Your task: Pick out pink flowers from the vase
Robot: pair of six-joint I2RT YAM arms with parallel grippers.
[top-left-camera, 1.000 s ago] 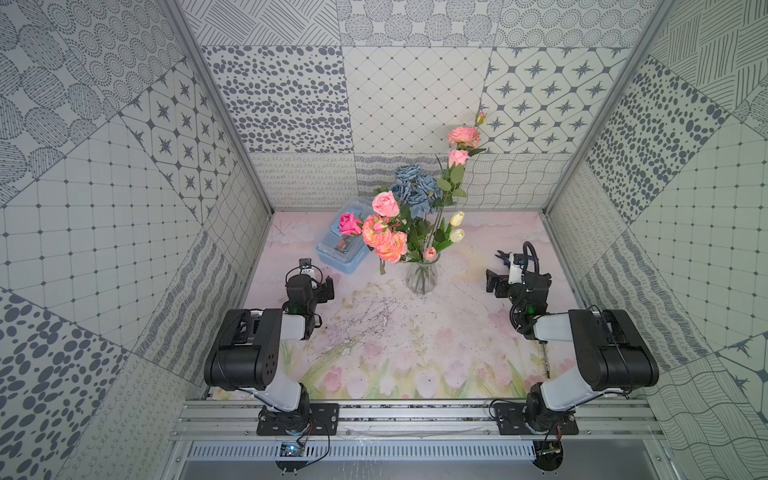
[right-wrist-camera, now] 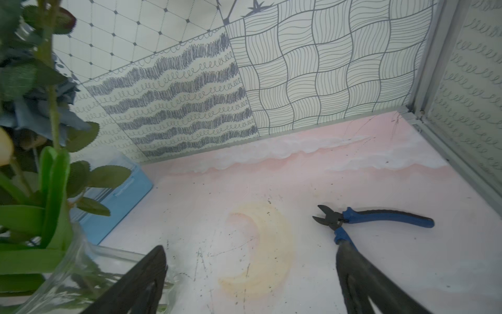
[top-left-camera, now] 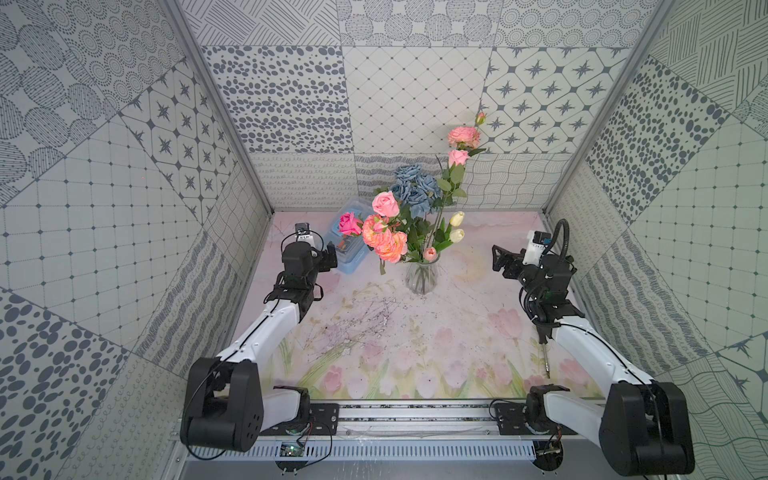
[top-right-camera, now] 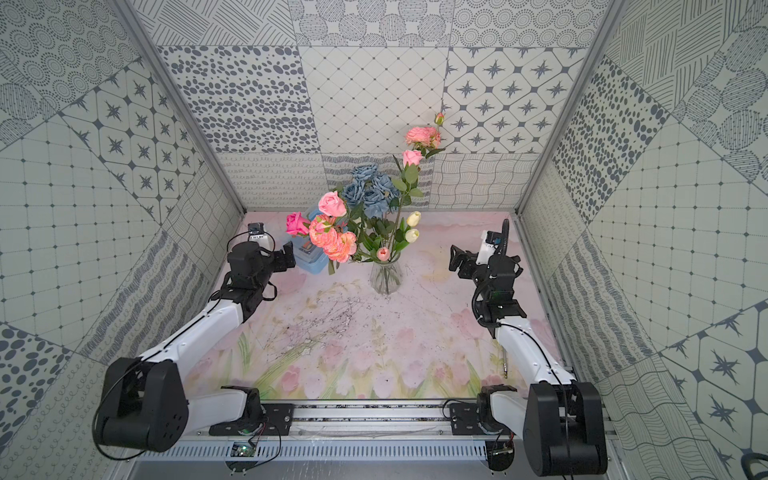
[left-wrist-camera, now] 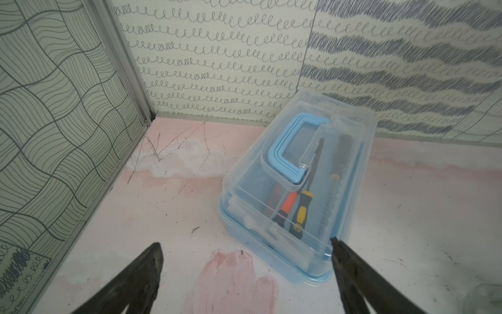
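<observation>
A glass vase [top-left-camera: 421, 277] stands at the table's centre, full of flowers: pink roses [top-left-camera: 385, 203] and peony-like blooms [top-left-camera: 390, 246] leaning left, a magenta rose [top-left-camera: 349, 224], taller pink roses [top-left-camera: 463, 137] at upper right, blue roses [top-left-camera: 415, 189] and cream tulips [top-left-camera: 457, 235]. My left gripper is open and empty, left of the bouquet, facing a closed toolbox. My right gripper is open and empty, right of the vase, whose glass and green stems show at the left of its wrist view.
A blue translucent toolbox [left-wrist-camera: 292, 188] lies behind the bouquet's left side. Blue-handled pliers [right-wrist-camera: 387, 217] lie at the back right. A thin tool [top-left-camera: 546, 360] lies near the right front. The table's front centre is clear of large objects.
Both arms have moved, carrying both grippers straight up beside the bouquet. The flowers and vase are unchanged.
</observation>
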